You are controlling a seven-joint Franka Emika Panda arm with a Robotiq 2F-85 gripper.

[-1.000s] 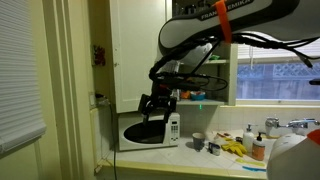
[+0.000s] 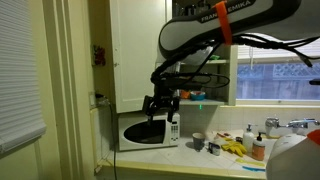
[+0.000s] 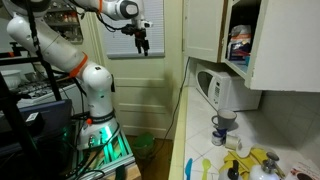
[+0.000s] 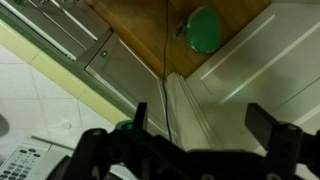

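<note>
Held high in front of the counter is my gripper (image 2: 160,104), empty, with the white microwave (image 2: 148,132) behind it in exterior view 1. From the other side, the gripper (image 3: 143,46) hangs in the air before the window blind, far from the counter. In the wrist view the gripper has its two dark fingers wide apart, and the floor, cabinet fronts, counter and part of the microwave show beyond them. On the counter stand a grey mug (image 3: 226,118) and a smaller cup (image 3: 233,142), both in front of the microwave.
Utensils, including a blue one and a yellow-green spoon (image 3: 188,168), lie on the counter. A yellow cloth (image 2: 234,148) and a soap bottle (image 2: 248,138) are near the sink. Below is wooden floor with a round green object (image 4: 204,30). An upper cabinet (image 3: 285,50) overhangs the counter.
The gripper has tilted and shifted very slightly in exterior view 1. The counter objects stay where they were.
</note>
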